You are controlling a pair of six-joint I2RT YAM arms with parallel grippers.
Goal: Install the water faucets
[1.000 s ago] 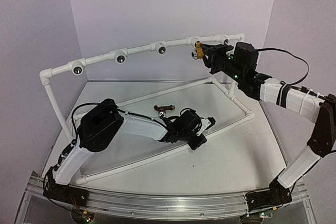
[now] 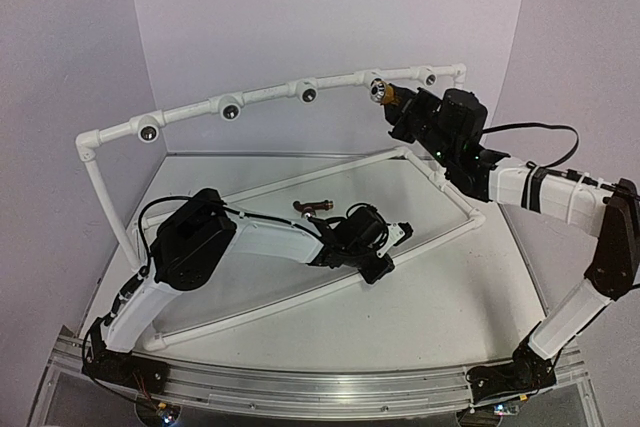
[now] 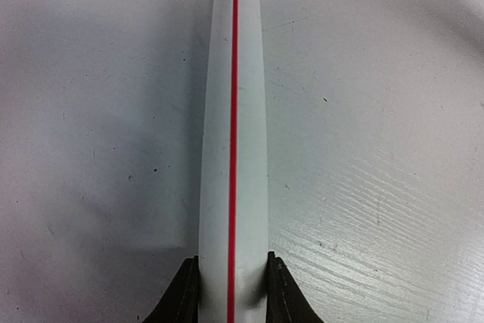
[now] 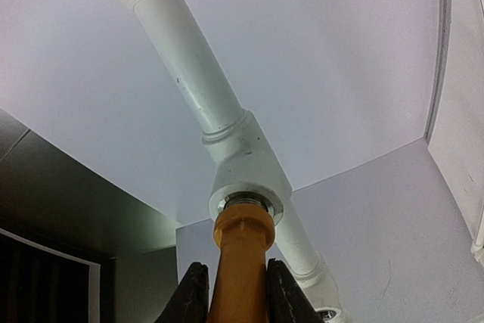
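An orange-brown faucet [image 4: 242, 262] stands between the fingers of my right gripper, which is shut on it. In the right wrist view its threaded end meets the mouth of a white tee fitting [image 4: 249, 164], with some thread still showing; how deep it sits cannot be told. The top view shows this faucet [image 2: 381, 92] at the upper bar, right of centre. Down low, my left gripper is shut on the frame's white front pipe [image 3: 249, 149], which bears a red stripe. A second brown faucet [image 2: 314, 206] lies on the floor panel inside the frame.
The upper white bar [image 2: 265, 94] carries several open dark sockets, some left of the held faucet and one to its right [image 2: 430, 79]. My left forearm crosses the frame's lower part. Open floor [image 2: 440, 297] lies at front right.
The held faucet has turned at the bar: its metal outlet has swung from low left up toward the camera. My right wrist has rolled and its cable shifted. The left arm is nearly still.
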